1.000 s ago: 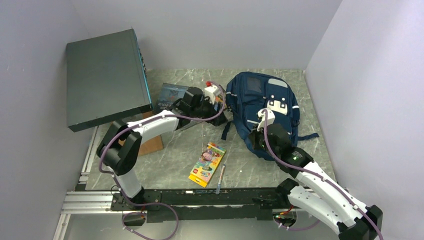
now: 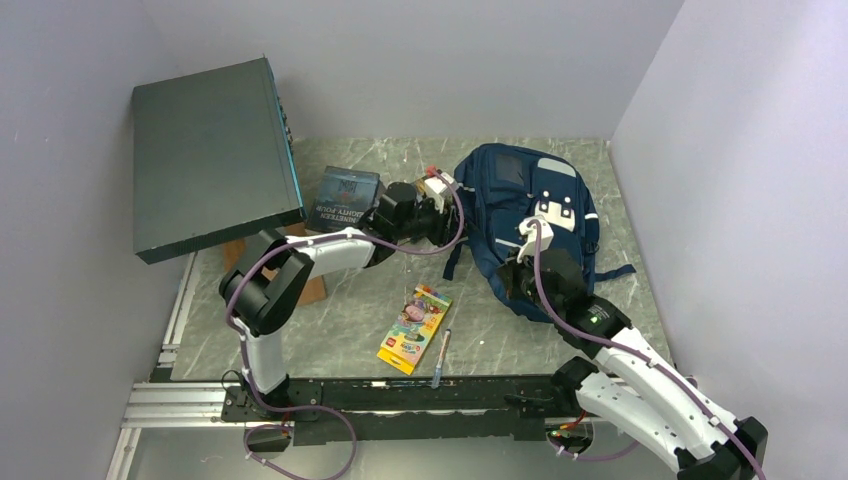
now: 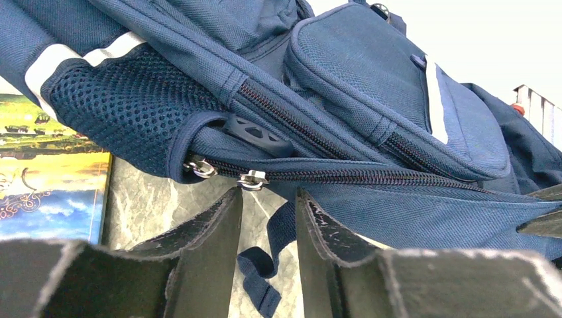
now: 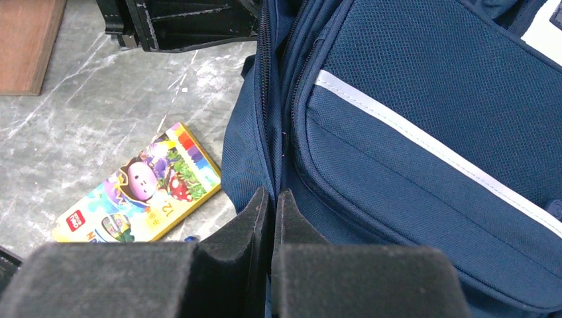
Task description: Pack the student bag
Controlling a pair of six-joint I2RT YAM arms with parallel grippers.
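Note:
A navy backpack (image 2: 530, 190) lies on the right of the table. In the left wrist view my left gripper is open just below a zipper pull (image 3: 252, 179) at the bag's edge, with nothing clearly between its fingers. My right gripper is shut on the bag's fabric beside a zipper. A colored pencil box (image 2: 415, 330) and a pen (image 2: 441, 355) lie at the front middle. A dark book (image 2: 338, 192) lies behind the left arm, partly hidden.
A large dark green box (image 2: 210, 150) stands at the back left, with a wooden board (image 2: 305, 292) partly under it. Bare table shows left of the pencil box. Walls bound the back and sides.
My left gripper has moved slightly to the right toward the backpack, and its arm has shifted with it. The right gripper and backpack look nearly unchanged.

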